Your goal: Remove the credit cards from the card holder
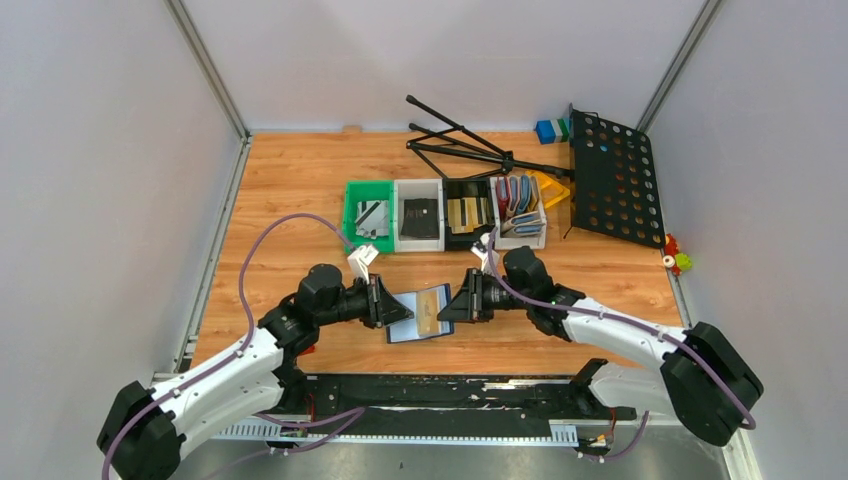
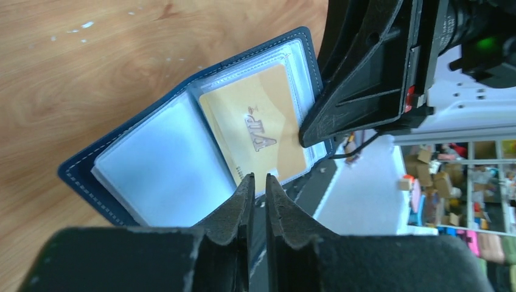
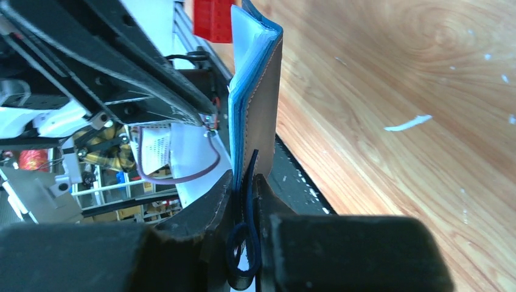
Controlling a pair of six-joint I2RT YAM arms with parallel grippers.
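Observation:
An open card holder (image 1: pixel 420 315) with dark blue border and clear sleeves is held up between the arms. In the left wrist view a cream card (image 2: pixel 255 115) sits in the right-hand sleeve (image 2: pixel 292 73); the left sleeve (image 2: pixel 164 158) looks pale. My right gripper is shut on the holder's edge, seen side-on in its wrist view. My left gripper faces the holder's inside from close by, fingertips near the cream card's lower edge, close together; whether anything is between them I cannot tell.
Behind stand a green bin (image 1: pixel 350 215), white bins (image 1: pixel 420 244) and a black bin of cards. A black folded stand (image 1: pixel 615 175) lies at the back right. Bare wood (image 1: pixel 290 200) is clear at the left.

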